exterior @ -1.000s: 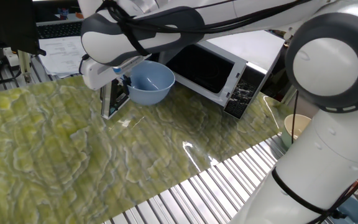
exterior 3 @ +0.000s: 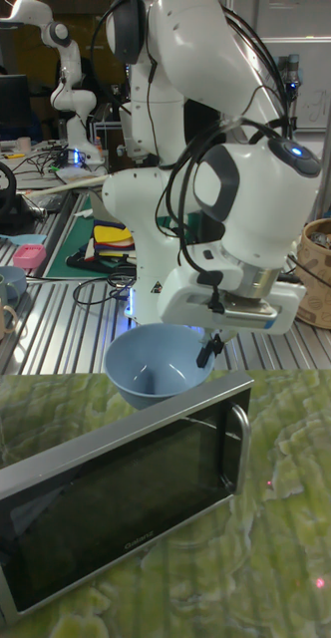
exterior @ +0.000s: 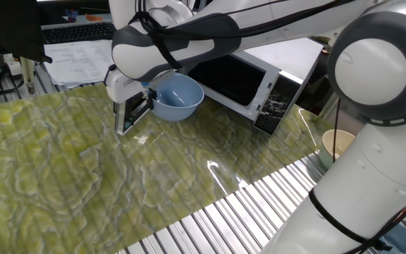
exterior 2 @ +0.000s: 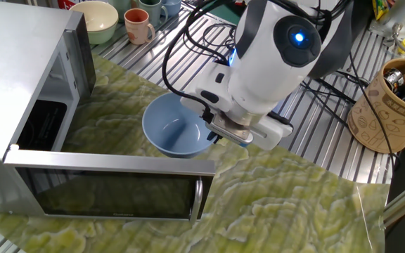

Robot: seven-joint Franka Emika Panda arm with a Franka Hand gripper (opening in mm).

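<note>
A light blue bowl (exterior: pixel 177 99) is upright beside the open microwave (exterior: pixel 235 81). My gripper (exterior 2: pixel 213 135) is at the bowl's rim, its dark fingers (exterior 3: pixel 204 353) shut on the edge nearest the hand. In exterior view 2, the bowl (exterior 2: pixel 176 125) appears just behind the swung-open door (exterior 2: pixel 111 190), toward the arm's side. Exterior view 3 has the door (exterior 3: pixel 124 499) in front, covering a little of the bowl's lower part. Whether the bowl's base touches the green mat cannot be told.
The microwave's cavity (exterior 2: pixel 44 123) faces the bowl's side. A cream bowl (exterior 2: pixel 95 21) and several mugs, one of them an orange mug (exterior 2: pixel 138 27), stand behind the microwave. A brown pot (exterior 2: pixel 385 105) is at the far side. Much of the green mat (exterior: pixel 62 176) is clear.
The hand and the blue bowl have shifted together a little to the right in exterior view 1, toward the microwave. The microwave and its door have stayed put.
</note>
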